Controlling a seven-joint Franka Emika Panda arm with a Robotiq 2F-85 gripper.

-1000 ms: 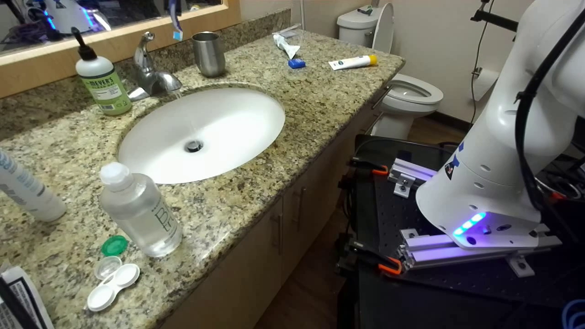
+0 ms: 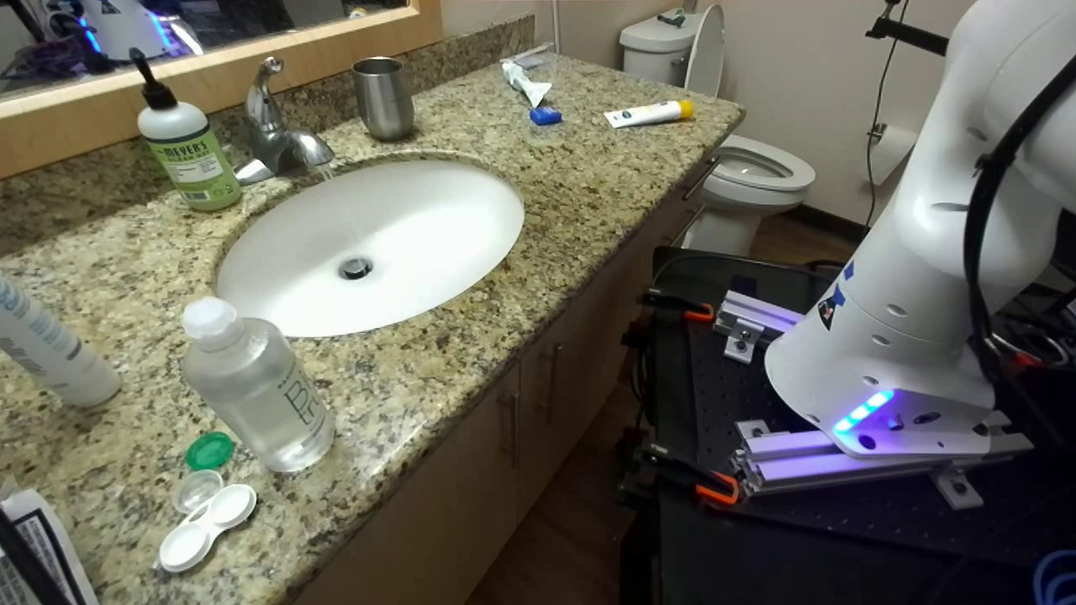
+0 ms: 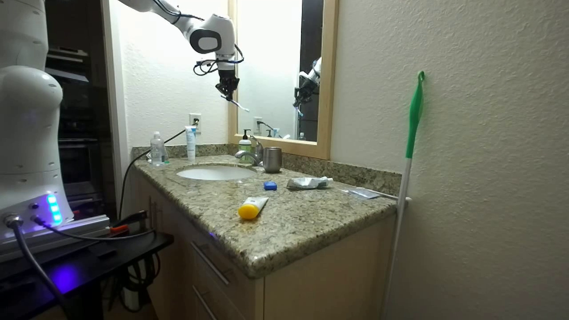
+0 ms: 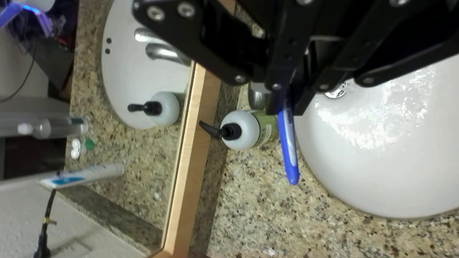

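Note:
High above the counter, close to the mirror, my gripper (image 3: 228, 96) is shut on a slim blue and white toothbrush (image 3: 241, 106). The wrist view shows the toothbrush (image 4: 289, 144) sticking out from between the black fingertips, its blue end free in the air. From that camera it overlaps the counter between the soap bottle (image 4: 243, 129) and the sink (image 4: 378, 172). A steel cup (image 2: 383, 101) stands upright behind the sink, right of the faucet (image 2: 287, 146). Neither gripper nor toothbrush appears in exterior view 1.
A clear bottle (image 2: 257, 393), a contact lens case (image 2: 207, 529) and a white tube (image 2: 50, 348) occupy the near left counter. Toward the far end lie a yellow-capped tube (image 2: 651, 114), a blue box (image 2: 545, 117) and a crumpled tube (image 2: 526, 85). The mirror frame (image 4: 189, 172) is close by.
The arm's upper links and cable have shifted slightly; the counter objects stayed put.

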